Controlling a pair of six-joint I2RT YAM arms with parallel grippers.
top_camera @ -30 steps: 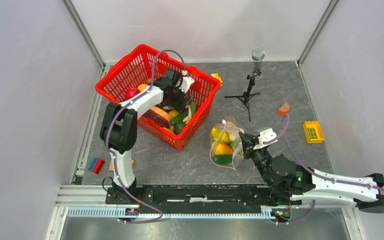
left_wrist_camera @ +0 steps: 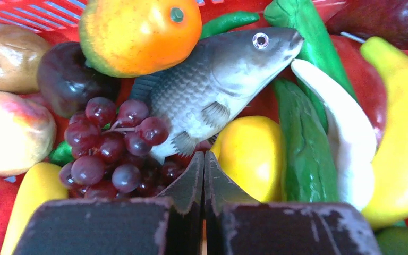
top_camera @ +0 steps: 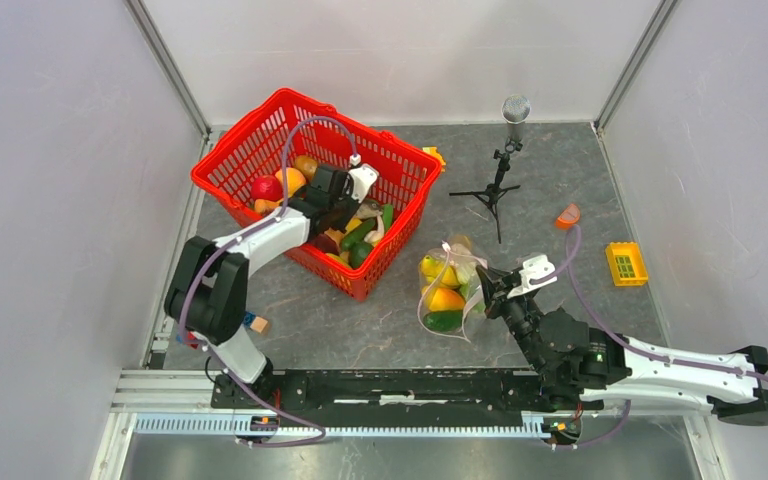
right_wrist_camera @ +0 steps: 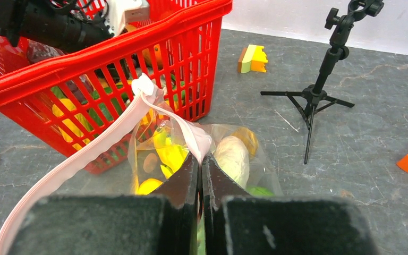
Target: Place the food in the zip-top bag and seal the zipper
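The clear zip top bag (top_camera: 467,252) stands with its mouth spread, yellow and green food inside it. Its pale zipper strip (right_wrist_camera: 79,162) runs up and into my right gripper, which is shut on the bag's edge. Over in the red basket (top_camera: 380,262), my left gripper is low among the food, its fingers together. Nothing shows clearly between them. Around its tips are a grape bunch (left_wrist_camera: 111,146), a fish (left_wrist_camera: 212,77), a yellow fruit (left_wrist_camera: 252,159) and a cucumber (left_wrist_camera: 311,149).
A black tripod stand (top_camera: 497,190) rises behind the bag, with an orange piece (top_camera: 568,216) and a yellow crate (top_camera: 626,264) to the right. Small blocks (top_camera: 258,324) lie by the left arm. Floor between basket and bag is clear.
My left gripper has shifted leftward inside the basket, and its forearm has swung left, now covering the red and blue block. The right arm and bag look nearly unchanged.
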